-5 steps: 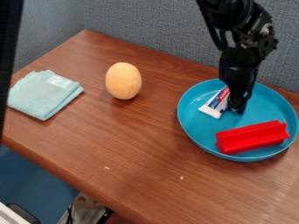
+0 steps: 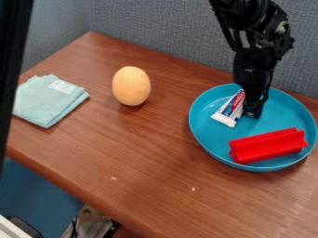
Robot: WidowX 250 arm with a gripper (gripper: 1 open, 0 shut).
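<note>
My black gripper reaches down from the top right into the blue plate, its fingertips low beside a white, red and blue toothpaste tube. The tube lies on the plate at the left of the fingers and is partly hidden by them. The gripper is open, though the gap between the fingers is hard to make out. A red block lies at the front of the plate.
A pale orange ball stands left of the plate on the wooden table. A folded pale green cloth lies at the far left. The table's front middle is clear.
</note>
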